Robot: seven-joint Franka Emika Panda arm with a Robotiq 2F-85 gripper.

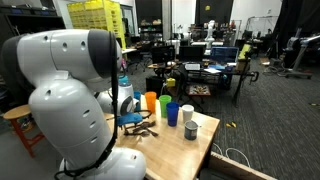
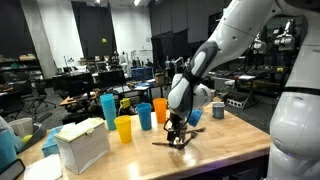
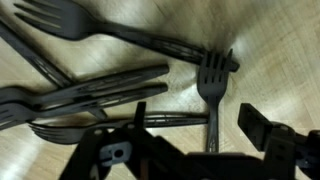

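Note:
Several black forks lie on the wooden table under my gripper. The wrist view shows a small fork (image 3: 213, 85) with its tines toward the top and its handle running down between my open fingers. A larger fork (image 3: 125, 32) crosses the upper left, its handle end close to the small fork's tines. More black utensils (image 3: 95, 90) overlap at the left, partly behind a finger. In the second exterior view the gripper (image 2: 183, 134) points down just above the dark utensils (image 2: 165, 143); whether it touches them cannot be made out.
Cups stand beyond the utensils, among them an orange cup (image 1: 151, 101), a green cup (image 1: 164, 104), a blue cup (image 1: 172, 114) and a yellow cup (image 2: 123, 128). A grey mug (image 1: 196, 128) and a white box (image 2: 82, 146) are also on the table.

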